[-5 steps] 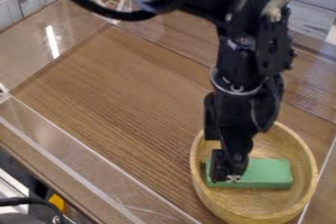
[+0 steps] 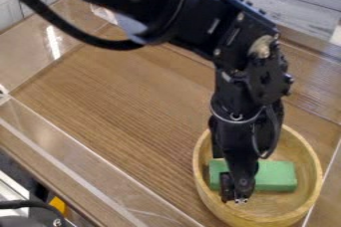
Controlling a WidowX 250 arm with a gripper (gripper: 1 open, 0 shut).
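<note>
A green block (image 2: 274, 176) lies inside a round yellow-tan bowl (image 2: 308, 193) at the lower right of the camera view. My black gripper (image 2: 237, 179) reaches down into the bowl from above, its tips at the left half of the block and partly covering it. The gripper stands open; whether the tips touch the block I cannot tell.
The wooden table (image 2: 100, 102) is clear left of the bowl, with clear plastic edging along its sides and a white wall behind. Cables and a yellow part show at the bottom left, beyond the table's edge.
The arm has shifted slightly within the bowl, with its upper part leaning differently. The bowl and block are in about the same place.
</note>
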